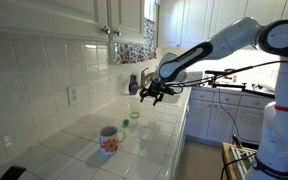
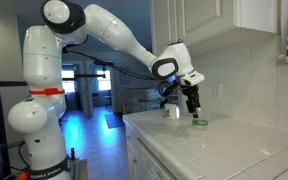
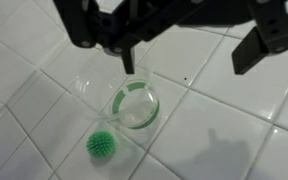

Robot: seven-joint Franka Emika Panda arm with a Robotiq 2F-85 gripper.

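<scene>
A clear container with a green band (image 3: 134, 103) lies on the white tiled counter in the wrist view. Beside it is a green spiky ball (image 3: 101, 143), also visible as a small green spot (image 1: 126, 124) in exterior view 1. My gripper is open, its two fingers wide apart, with only bare tile between them. In exterior view 1 the gripper (image 1: 157, 98) hangs above the counter, apart from the container (image 1: 134, 115) and to its right. Exterior view 2 shows the gripper (image 2: 192, 106) above the counter near the green-banded container (image 2: 200, 122).
A patterned mug (image 1: 109, 140) stands on the near part of the counter. Tiled wall and overhead cabinets (image 1: 124, 18) bound the back. Much of the counter (image 2: 224, 148) is bare. A dark item (image 1: 21, 173) lies at the lower left.
</scene>
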